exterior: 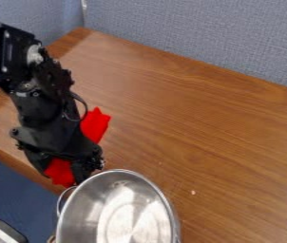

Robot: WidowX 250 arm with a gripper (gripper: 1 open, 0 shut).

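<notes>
My black arm reaches in from the left, its gripper [70, 163] low at the near left edge of the table, over a red object [94, 126] that shows above and below it. The gripper appears shut on the red object, though the fingers are mostly hidden by the arm's dark housing. A steel pot [118, 214] with a wire handle sits just in front of the gripper, at the bottom of the view, partly cut off by the frame.
The wooden table [216, 123] is clear to the right and behind. Grey fabric partitions [197, 38] border the back and left. A blue surface lies below the table's left edge.
</notes>
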